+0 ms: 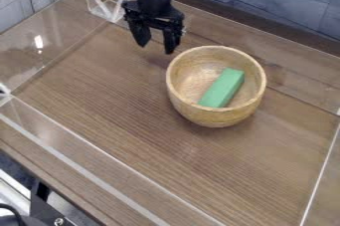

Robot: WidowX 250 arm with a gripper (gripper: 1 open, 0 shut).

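My black gripper hangs at the top centre of the view, its fingers open, low over the wooden table just behind a round wooden bowl. The bowl stands right of centre and holds a green rectangular block lying lengthwise inside it.
The wooden table is clear on the left and in the front. A pale translucent object is at the back, behind and left of the gripper. The table's edge runs along the lower left, with dark cabling beyond it.
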